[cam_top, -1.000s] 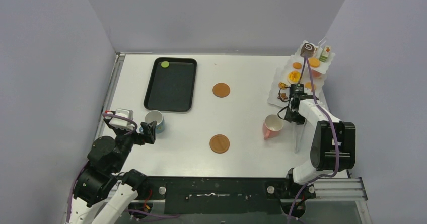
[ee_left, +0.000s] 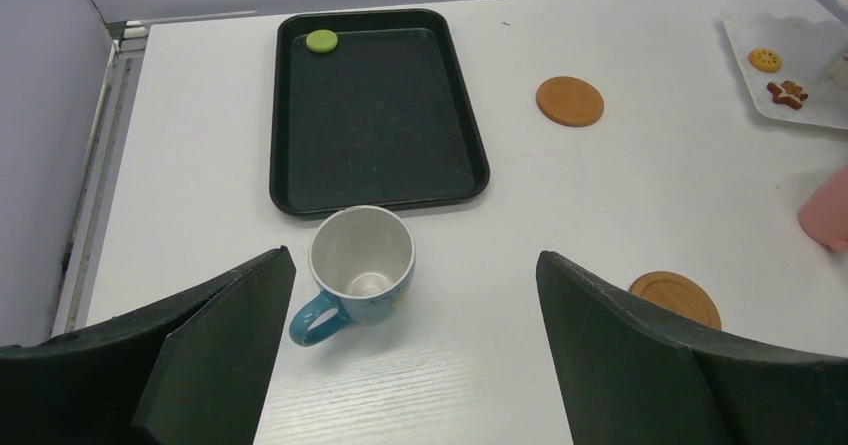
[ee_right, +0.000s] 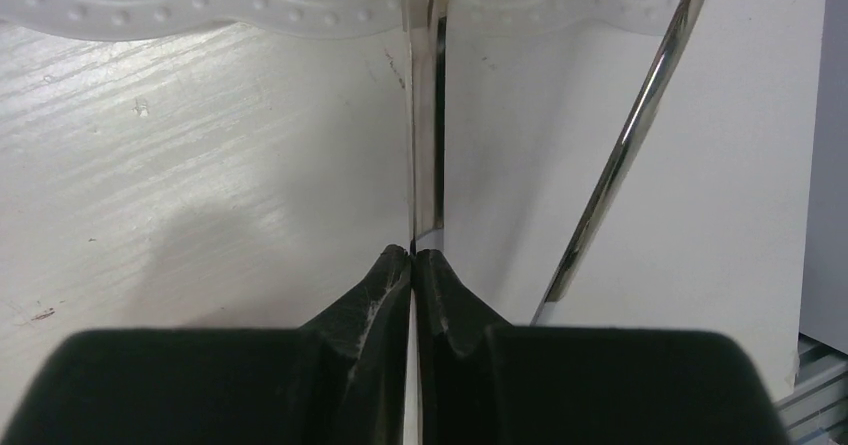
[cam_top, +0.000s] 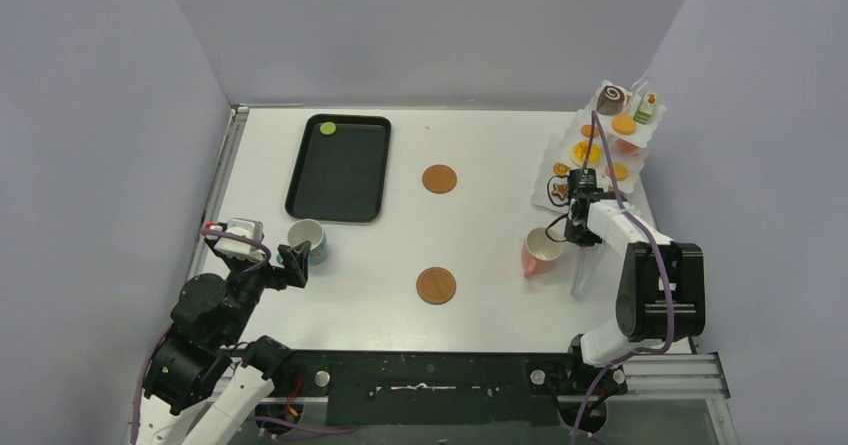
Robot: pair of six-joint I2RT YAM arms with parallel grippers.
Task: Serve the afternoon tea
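Observation:
The blue mug [ee_left: 352, 275] stands on the table between the fingers of my open left gripper, which holds nothing. At the right, a pink mug [cam_top: 541, 251] stands upright. Close beside it, my right gripper is shut on a thin shiny strip [ee_right: 427, 125]. A second such strip [ee_right: 618, 155] slants away to the right; whether the two join cannot be seen. The tiered white stand [cam_top: 553, 157] carries several sweets, including a cookie [ee_left: 765, 60] and a gingerbread figure [ee_left: 788, 94].
A black tray [cam_top: 341, 173] lies at the back left with one green macaron [cam_top: 328, 128] in its corner. Two round wooden coasters, the far coaster [cam_top: 439, 178] and the near coaster [cam_top: 436, 285], lie mid-table. Around them the white surface is clear.
My right gripper has shifted slightly left, and the lower end of the thin strip has swung left with it. The left arm and the mugs stay where they were.

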